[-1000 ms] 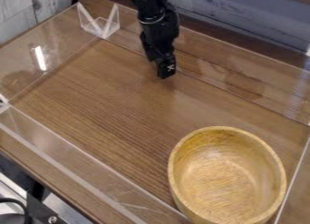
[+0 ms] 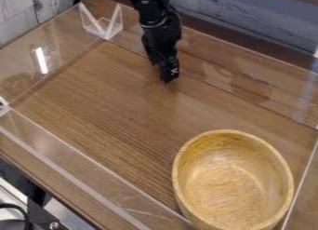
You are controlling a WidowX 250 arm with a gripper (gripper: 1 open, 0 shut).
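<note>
A black robot arm reaches down from the top centre of the camera view, its gripper (image 2: 166, 68) low over the wooden table (image 2: 112, 122) in the upper middle. The fingertips are small and dark against the wood, near or at the surface; whether anything small lies between them is too small to tell.
A large yellow oval bowl (image 2: 233, 178) sits at the lower right. A clear angular object (image 2: 102, 21) stands at the upper left. The middle and left of the table are bare; a dark gap lies beyond the lower-left edge.
The arm and gripper have shifted very slightly at the upper middle. The bowl and the rest of the table look the same.
</note>
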